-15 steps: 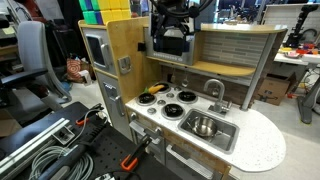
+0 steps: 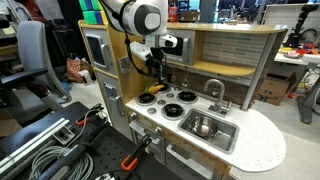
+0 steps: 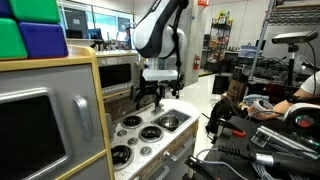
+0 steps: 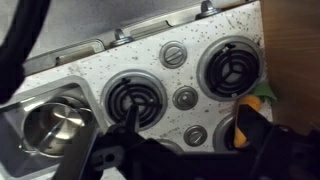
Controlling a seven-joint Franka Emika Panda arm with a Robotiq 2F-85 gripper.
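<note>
My gripper [image 2: 163, 76] hangs over the stove end of the toy kitchen counter, pointing down. Its fingers are open, and nothing shows between the fingers in the wrist view. A yellow-orange object with a green end [image 4: 252, 103] lies by the burner at the right in the wrist view, partly covered by the dark gripper. Also in that view, a metal pot [image 4: 52, 128] sits inside the sink [image 4: 12, 152]. The stove's round burners [image 4: 133, 98] look bare where they show.
A wooden shelf [image 2: 222, 68] runs along the back above the counter, close to the arm. The faucet [image 2: 217, 92] rises behind the sink. A cupboard panel [image 2: 122, 62] stands at the left. The white counter on the right [image 2: 258, 140] is clear.
The arm has come down from above the shelf's height toward the stove, shifting a little left in exterior view 1. The pot and counter look unchanged.
</note>
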